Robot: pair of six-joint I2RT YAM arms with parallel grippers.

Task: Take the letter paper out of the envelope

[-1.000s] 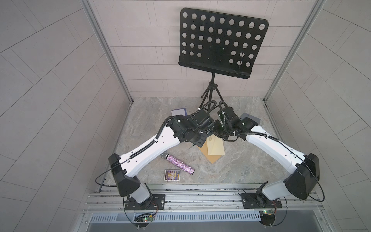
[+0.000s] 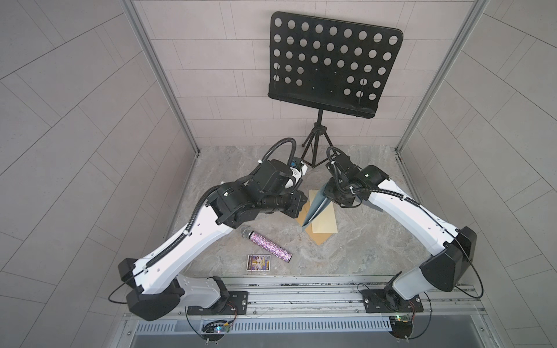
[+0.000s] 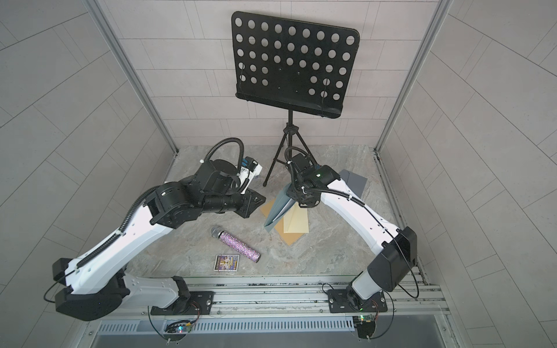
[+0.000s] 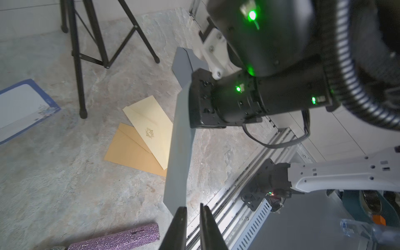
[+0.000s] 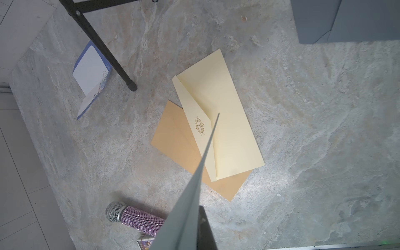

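Observation:
A thin grey-blue folded piece of paper (image 4: 180, 145) hangs from my right gripper, which is shut on it. Whether this piece is the envelope or the letter paper, I cannot tell. In the top left view the paper (image 2: 317, 207) slants down and left over the floor, with a dark line along its lower side. My left gripper is partly open with nothing between its fingers; the paper's lower corner appears close to one fingertip in the left wrist view.
Below lie a cream envelope (image 5: 227, 108) and a tan envelope (image 5: 173, 137) under it. A slate-grey envelope (image 5: 316, 20) is at the right. The glittery microphone (image 2: 269, 246), card (image 2: 258, 262) and music stand (image 2: 319, 130) surround the work area; a blue-edged white paper (image 4: 23, 110) lies left.
My left gripper has drawn back left and up, away from the right gripper. The grey-blue paper, mostly hidden one second ago, now shows hanging from the right gripper, which has barely moved.

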